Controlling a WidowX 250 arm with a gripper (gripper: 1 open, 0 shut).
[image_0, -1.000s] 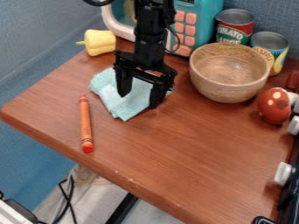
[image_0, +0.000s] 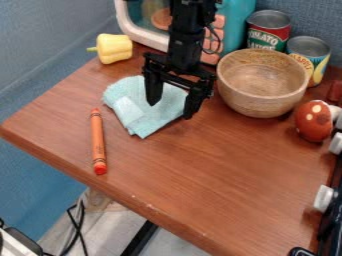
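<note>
My black gripper (image_0: 171, 98) hangs over a light blue cloth (image_0: 131, 110) on the wooden table, its fingers pointing down at the cloth's right part. Whether the fingers are open or closed, or touch the cloth, is hard to tell. An orange crayon (image_0: 98, 140) lies to the left of the cloth, and a wooden bowl (image_0: 262, 90) sits to the right of the gripper.
Yellow toy (image_0: 111, 47) at the back left, teal toy appliance (image_0: 234, 25) behind, cans (image_0: 267, 35) at the back right, red tomato-like toy (image_0: 313, 121) and black object (image_0: 327, 220) at the right edge. The front middle of the table (image_0: 201, 190) is clear.
My gripper has risen slightly from where it was lower on the cloth; the cloth looks essentially the same.
</note>
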